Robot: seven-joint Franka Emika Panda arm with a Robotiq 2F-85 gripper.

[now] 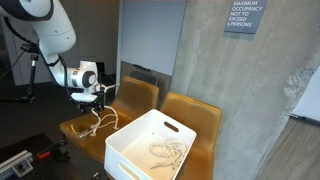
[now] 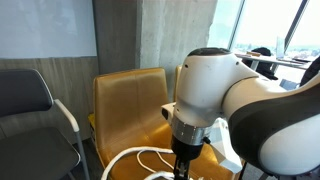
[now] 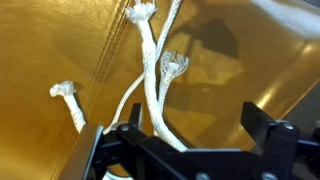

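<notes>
White rope [image 1: 98, 122] lies in loose loops on the tan chair seat at the left. In the wrist view the rope [image 3: 151, 75] crosses brown leather, with several frayed or knotted ends showing. My gripper is open above it, its two black fingers wide apart at the bottom of that view. A length of rope runs down between the fingers near the left one, which partly covers it. In exterior view 2 the white arm hides most of the seat, and a curve of rope shows beside it.
A white bin [image 1: 145, 148] with more rope [image 1: 168, 153] in it stands on the chairs to the right. Tan chair backs [image 1: 136, 96] rise behind the seat. A grey concrete wall [image 1: 235, 80] closes off the back.
</notes>
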